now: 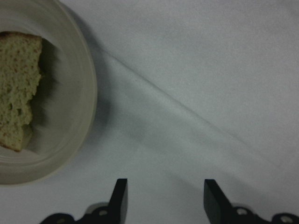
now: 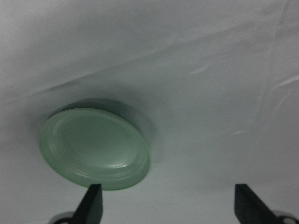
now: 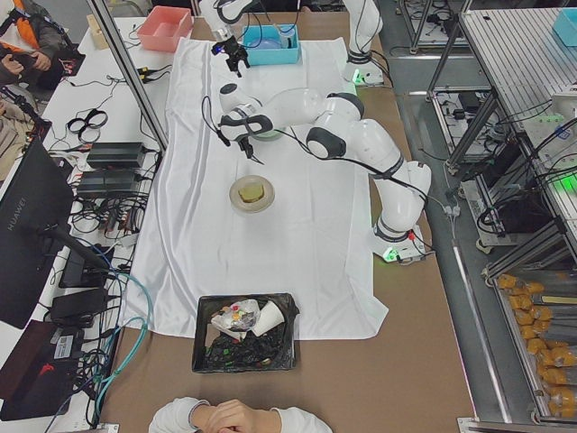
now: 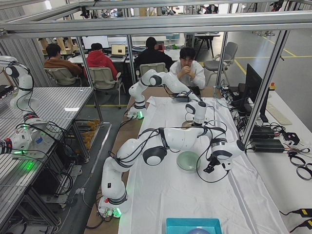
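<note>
A beige plate [image 3: 251, 203] with a slice of bread [image 1: 16, 88] lies on the white cloth. My left gripper [image 3: 246, 152] is above the cloth beside it; in the left wrist view its fingers [image 1: 212, 200] stand open, with bare cloth between them. A green plate [image 4: 187, 161] lies farther along the cloth. My right gripper [image 4: 214, 166] hangs beside it, open in the right wrist view, with the green plate [image 2: 96, 144] toward the left of that view and nothing held.
A blue bin [image 3: 270, 56] with dishes stands at one end of the cloth. A black tray [image 3: 207, 361] with bags and a white item stands at the other. The cloth around the two plates is mostly clear.
</note>
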